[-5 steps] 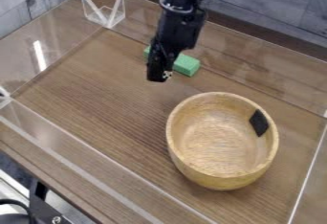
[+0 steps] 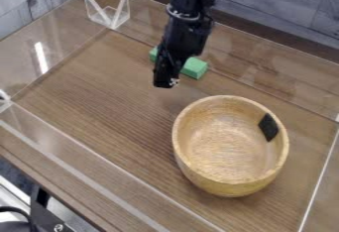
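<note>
The black robot gripper [image 2: 167, 77] hangs from the arm at the upper middle of the wooden table, pointing down and shut, with nothing visible between its fingers. Just behind it lies a green object [image 2: 191, 67], partly hidden by the arm; whether it is one piece or two cannot be told. A round beige bowl [image 2: 228, 176] with a black patch on its right rim stands at the front right, apart from the gripper.
The left and front left of the table [image 2: 93, 127] are mostly bare. Clear plastic pieces sit at the back left and left edge. Dark cables lie off the table at the lower left.
The gripper and arm have shifted very slightly over the last second. The bowl and green object have not visibly moved.
</note>
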